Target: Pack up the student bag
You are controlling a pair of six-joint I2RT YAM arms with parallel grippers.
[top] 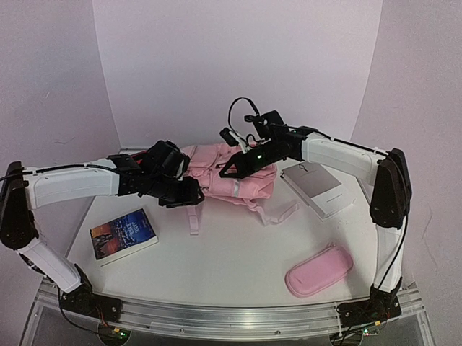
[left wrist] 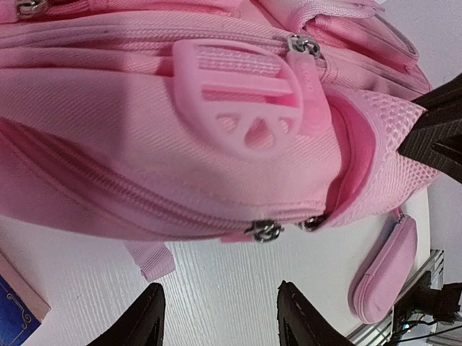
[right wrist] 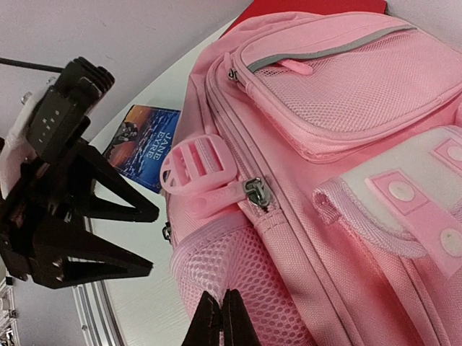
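The pink bag [top: 234, 189] lies at the back of the table. My left gripper is open and empty, with its fingers [right wrist: 123, 268] apart beside the bag's side. The side zipper pull [left wrist: 266, 231] is outside these fingers, just beyond their tips, its tab mostly hidden. Another pull with a long pink tab [left wrist: 312, 94] lies beside the plastic buckle [left wrist: 245, 108]. My right gripper is shut on the mesh side pocket [right wrist: 249, 270], whose cloth gathers at its tips.
The Jane Eyre book [top: 123, 235] lies front left, and a pink pencil case [top: 319, 271] front right. A grey and white notebook [top: 317, 189] is right of the bag. Something red [right wrist: 317, 9] lies left of the bag, at the back. The middle front table is clear.
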